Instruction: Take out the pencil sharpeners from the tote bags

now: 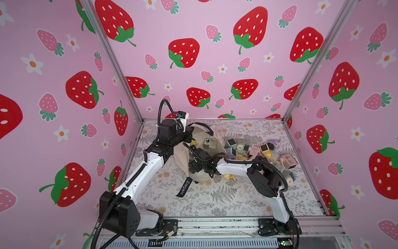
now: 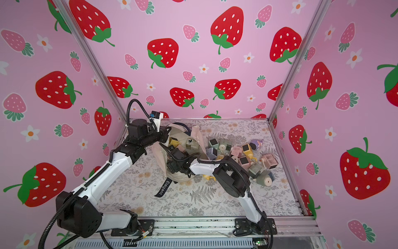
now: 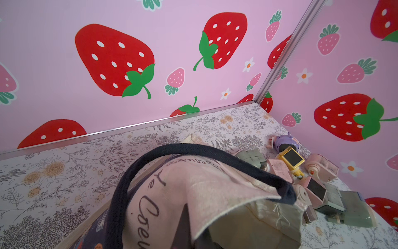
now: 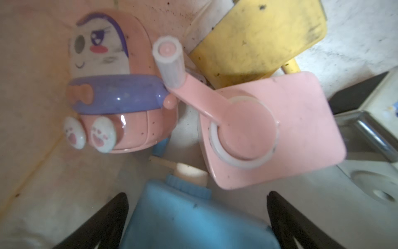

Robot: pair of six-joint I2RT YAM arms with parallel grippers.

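A beige tote bag (image 1: 180, 159) with dark straps lies on the left half of the table. My left gripper (image 1: 187, 133) is at its upper left rim; in the left wrist view the bag fills the bottom, and its fingers are hard to make out. My right gripper is down inside the bag, open, its dark fingers either side of a blue sharpener (image 4: 199, 222). Beyond it lie a pink sharpener with a crank (image 4: 290, 132), a pink-and-purple character sharpener (image 4: 122, 124) and a yellow one (image 4: 257, 41).
A pile of pastel sharpeners (image 1: 254, 151) lies right of the bag, reaching toward the right wall. A small yellow piece (image 1: 229, 177) lies just in front of the bag. The front strip of the table is largely clear.
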